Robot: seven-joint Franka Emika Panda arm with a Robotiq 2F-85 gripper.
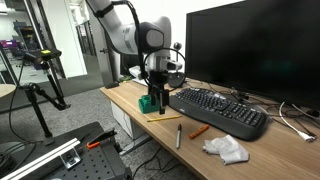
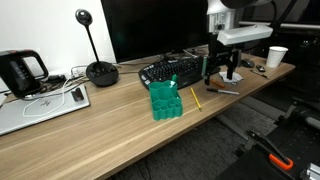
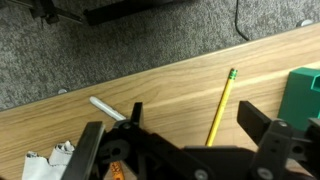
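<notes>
My gripper (image 1: pixel 164 88) is open above the table with nothing between its fingers. Below it, in the wrist view, a yellow pencil (image 3: pixel 218 110) lies on the wood near the right finger. A slim pale marker (image 3: pixel 106 109) rests near the left finger. The green holder (image 3: pixel 299 98) is cut off by the right edge of that view; exterior view 2 shows this green holder (image 2: pixel 165 100) upright on the table, left of the pencil (image 2: pixel 196 98). An orange marker (image 1: pixel 197 131) lies beside the pale one.
Behind these things stretches a black keyboard (image 1: pixel 217 111) before a large monitor (image 1: pixel 254 50). A crumpled white cloth (image 1: pixel 227 149) lies toward the right. At the far left of exterior view 2 are a black device and a closed silver laptop with a white cable on it. The left tabletop (image 2: pixel 100 125) is clear at the front in exterior view 2.
</notes>
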